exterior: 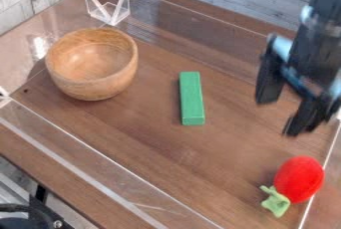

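Note:
My gripper (pixel 285 96) is a dark, motion-blurred shape at the right, its fingers open as far as the blur shows, hanging above the table between a green block and a red vegetable. The green rectangular block (pixel 190 98) lies at the middle of the table. The red vegetable (pixel 298 178) with a light green top lies at the lower right, below the gripper. A wooden bowl (pixel 91 82) stands at the left.
A clear V-shaped holder (pixel 110 9) stands at the back left. The wooden table (pixel 147 168) is bare in the front middle and between the bowl and the block.

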